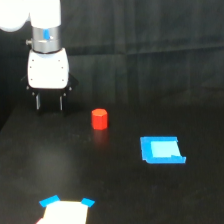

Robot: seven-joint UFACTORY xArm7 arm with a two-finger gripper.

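My gripper [49,106] is at the upper left, pointing down. Its two dark fingers [38,102] stand well apart, with nothing visible between them. To its right sits a small red block [99,119] with an angular outline, apart from the fingers. How high the fingertips are above the dark surface is hard to tell. Farther right, blue tape [147,152] frames a pale light-blue patch [165,149] on the tabletop.
A whitish sheet [66,213] with blue tape [88,202] at its corners is cut off by the lower edge. Dark curtains [150,60] hang behind. The black table [110,175] is bare between these things.
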